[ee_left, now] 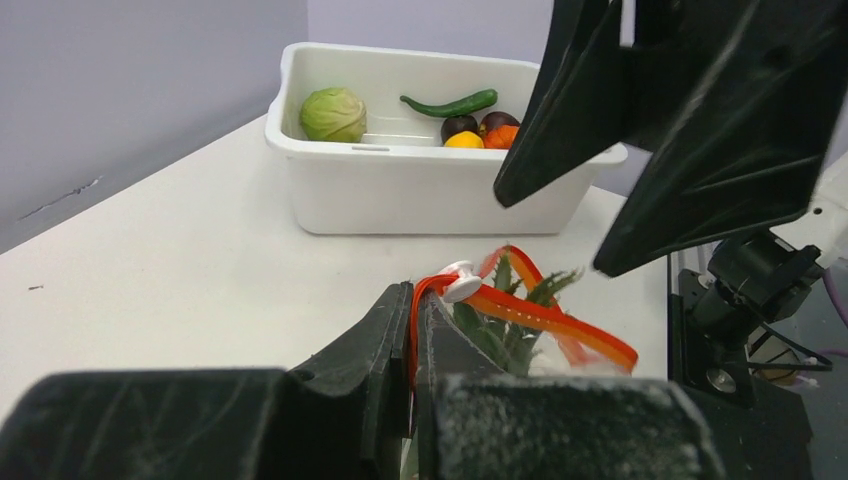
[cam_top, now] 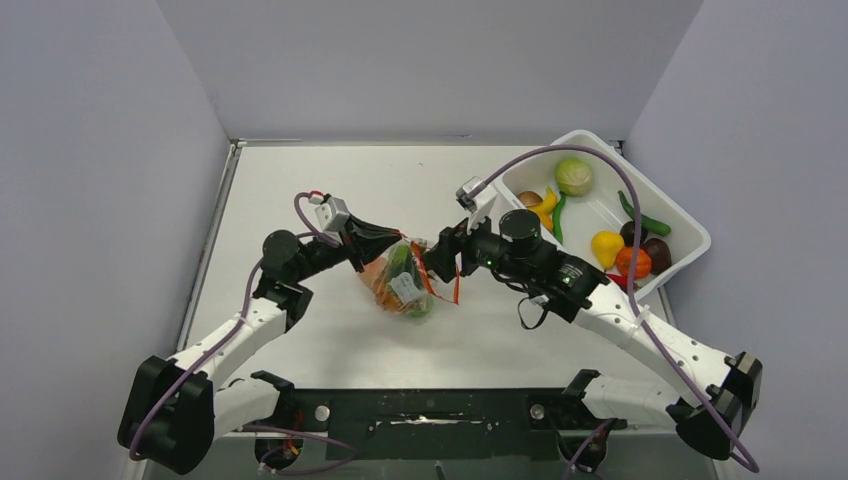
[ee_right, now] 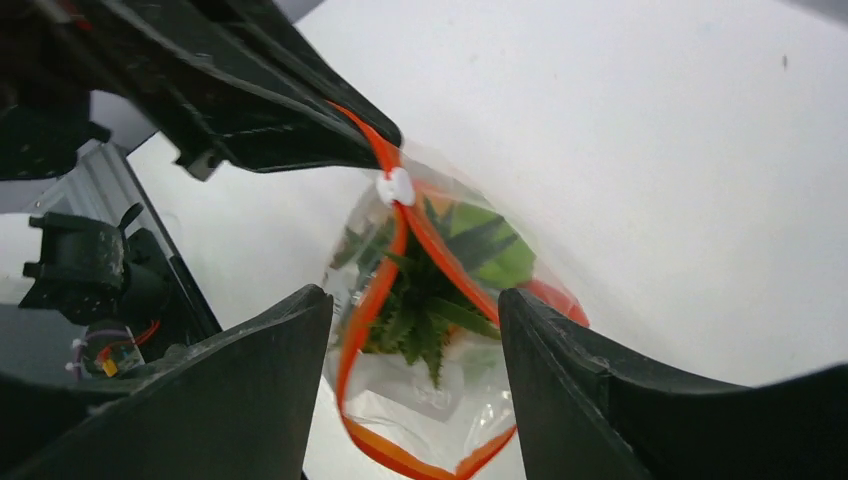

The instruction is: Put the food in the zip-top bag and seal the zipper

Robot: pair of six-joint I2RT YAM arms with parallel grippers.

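Observation:
A clear zip top bag (cam_top: 405, 285) with an orange-red zipper strip stands on the table between my arms, green and orange-brown food inside. Leafy green food (ee_right: 425, 300) shows through the bag's gaping mouth in the right wrist view. My left gripper is shut on the zipper's end, right beside the white slider (ee_right: 396, 187). Over the mouth, my right gripper stands open, its fingers apart and nothing gripped between them. The orange zipper strip (ee_left: 560, 322) loops away from the left fingers, its two sides spread.
A white bin (cam_top: 685, 255) at the back right holds a cabbage (cam_top: 574, 177), peppers and other produce. Bare table (cam_top: 300, 180) lies behind and in front of the bag. Both grippers are close together over the bag.

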